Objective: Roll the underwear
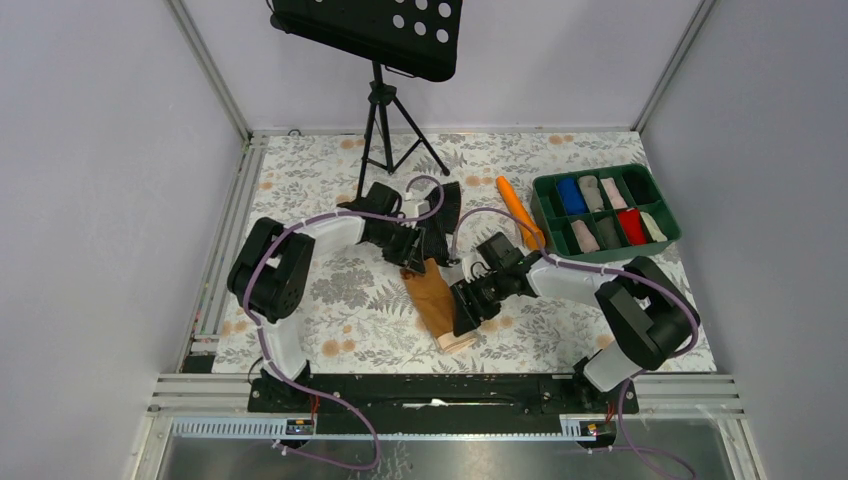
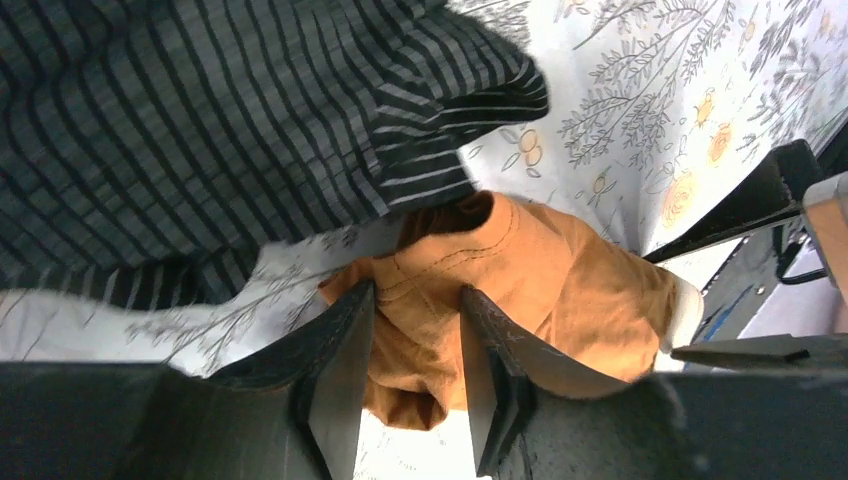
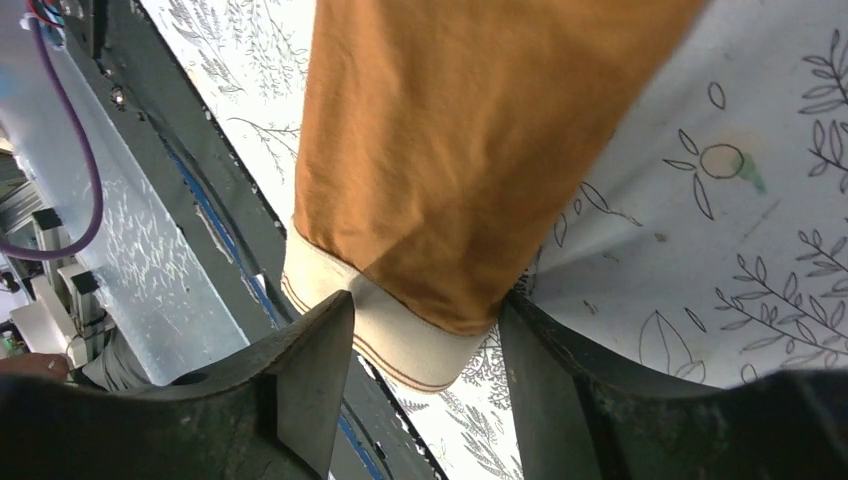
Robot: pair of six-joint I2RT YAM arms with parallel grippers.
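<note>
The orange-brown underwear (image 1: pixel 426 300) lies elongated in the middle of the table, its cream waistband (image 3: pixel 410 340) toward the front edge. My left gripper is shut on its bunched upper end. My right gripper is at the waistband end, part open, fingertips either side of the fabric, one at the cloth's edge on the table. In the left wrist view, the orange fabric is creased between and behind the fingers.
A black striped garment (image 2: pixel 190 120) lies just behind the underwear. An orange roll (image 1: pixel 510 200) and a green compartment box (image 1: pixel 660 200) of rolled cloths are at the right. A music stand (image 1: pixel 385 100) stands at the back.
</note>
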